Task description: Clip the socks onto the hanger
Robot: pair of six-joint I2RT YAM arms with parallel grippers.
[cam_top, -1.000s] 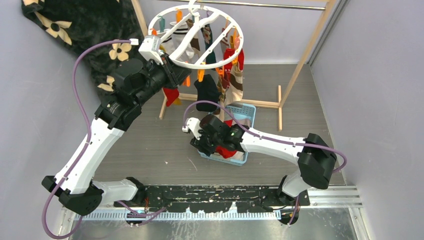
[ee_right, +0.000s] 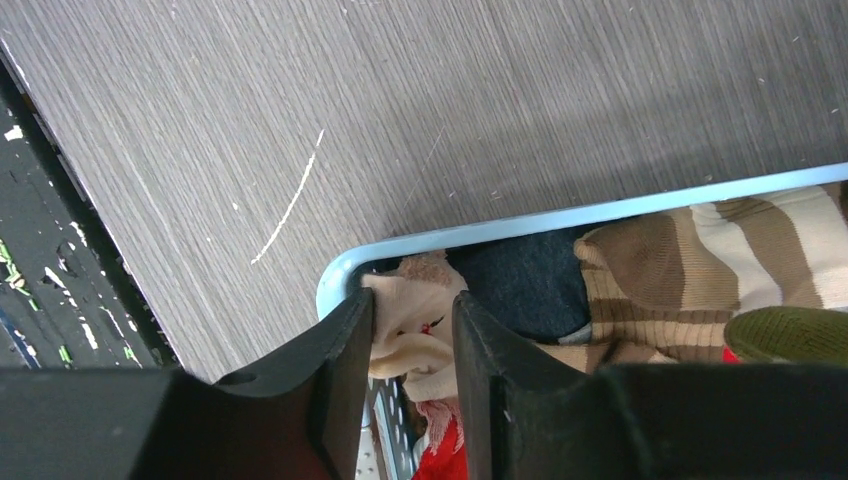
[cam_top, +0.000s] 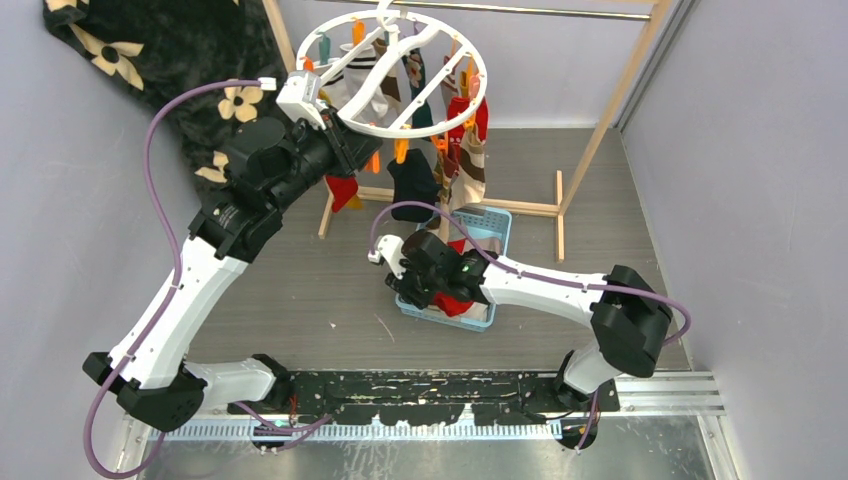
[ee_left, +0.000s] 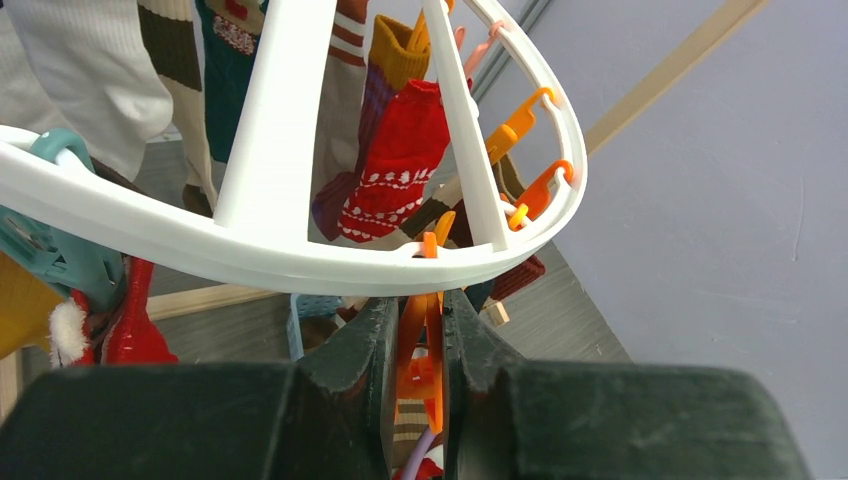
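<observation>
The round white hanger has socks clipped around it. My left gripper is shut on an orange clip hanging from the rim's near edge; no sock shows in that clip's mouth, which is partly hidden by the fingers. Down at the blue basket, my right gripper is part open over its corner. Between and just beyond its fingers lies a cream sock with a brown end; whether they touch it I cannot tell. Brown-and-white striped socks and a red one share the basket.
A wooden rack frames the hanger. Other orange clips and a teal clip hang along the rim. A dark flowered cloth hangs at left. Bare floor lies left of the basket.
My right gripper has shifted slightly to the right over the basket. The left arm and the hanger look unmoved.
</observation>
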